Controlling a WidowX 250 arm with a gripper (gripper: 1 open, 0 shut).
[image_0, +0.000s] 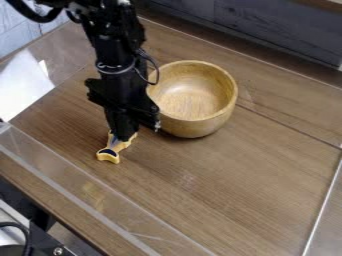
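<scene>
The black gripper (123, 128) is lowered over a small yellow-and-dark tool (110, 153) lying on the wooden table (227, 200), left of centre. The fingertips are at the tool's upper end; whether they touch it or hold it is hard to tell. A round wooden bowl (195, 100) stands just right of the gripper, behind the tool, and shows nothing inside.
The table's right and front parts are clear. A transparent edge strip runs along the front left. A dark wall lines the back, and a pale panel is at the left.
</scene>
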